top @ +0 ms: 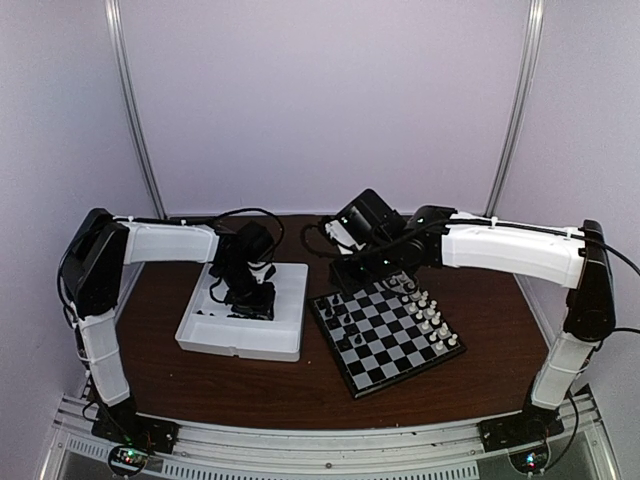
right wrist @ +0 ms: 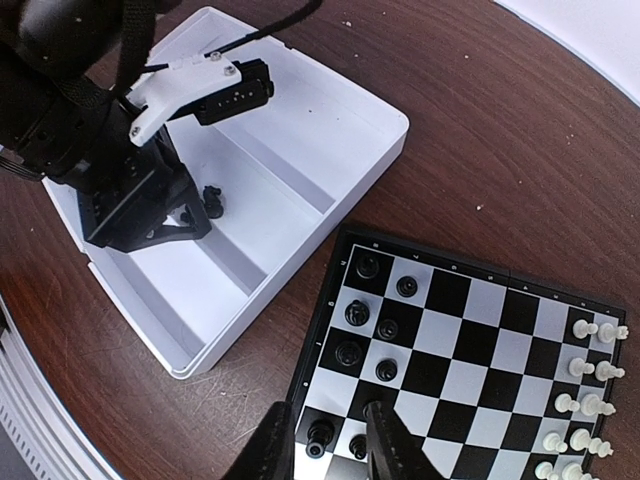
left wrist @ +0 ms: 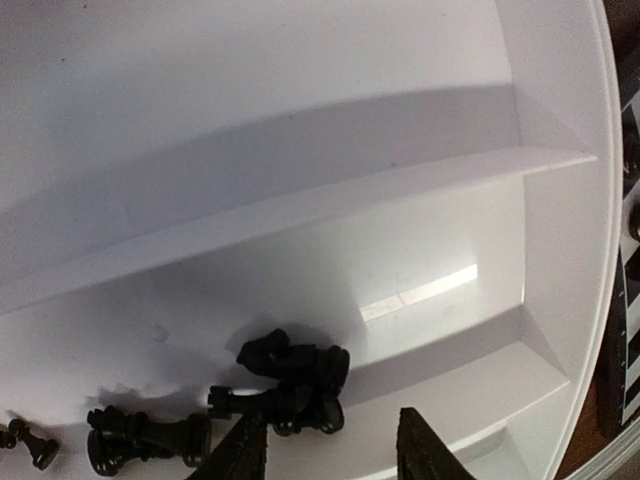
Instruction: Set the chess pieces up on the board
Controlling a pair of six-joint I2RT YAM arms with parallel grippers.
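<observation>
A cluster of black chess pieces lies in a narrow compartment of the white tray. My left gripper stands open above that compartment, its fingers around the near side of the cluster as seen from the wrist, nothing held. On the chessboard several black pieces stand along the edge facing the tray. White pieces line the opposite edge. My right gripper is over the board's black side, fingers apart. A black piece shows between them in view; contact cannot be made out.
More black pieces lie on their sides farther along the same compartment, with a small pawn beyond. The tray's large compartment looks empty. Mid-board squares are free. In the right wrist view my left arm hangs over the tray.
</observation>
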